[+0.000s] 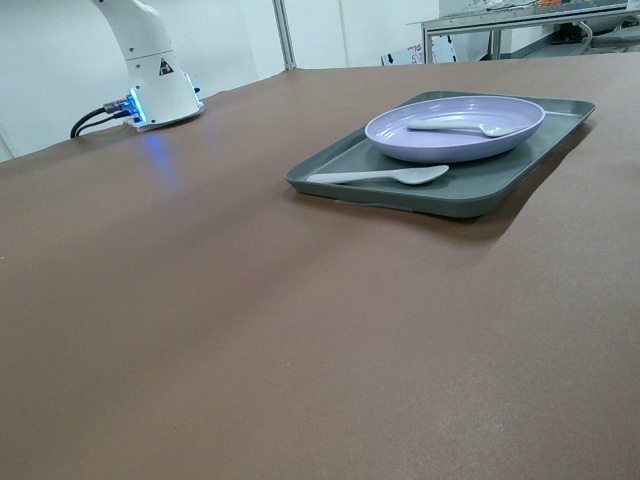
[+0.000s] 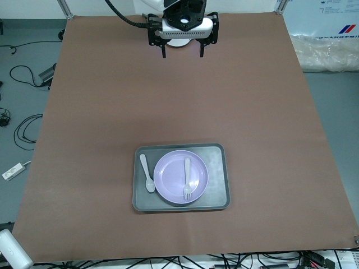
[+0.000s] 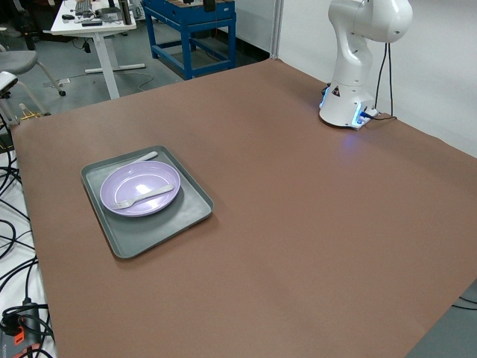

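A grey-green tray lies near the table's front edge in the left view, holding a lilac plate with a white fork on it and a white spoon left of the plate. The tray also shows in the top view and right view. My gripper hangs at the far end of the table, well away from the tray, its two fingers apart and nothing between them. In the top and right views only the arm's base and lower part show.
The brown table is clear around the tray. Cables and a power strip lie off the table's sides. A white arm base stands at the far edge.
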